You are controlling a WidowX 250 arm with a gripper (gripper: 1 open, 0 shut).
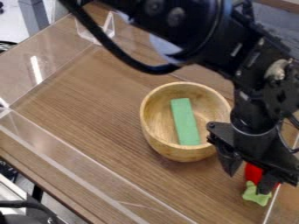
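My black gripper (253,164) is low on the right, over a red object (254,171) with a green top (257,194), which it largely hides; whether its fingers touch or hold it cannot be told. A wooden bowl (156,107) sits left of the gripper with a green block (184,121) inside.
A clear plastic piece (93,26) stands at the upper left. The wooden table (70,122) is bare to the left of the bowl. The arm spans the top and right of the view.
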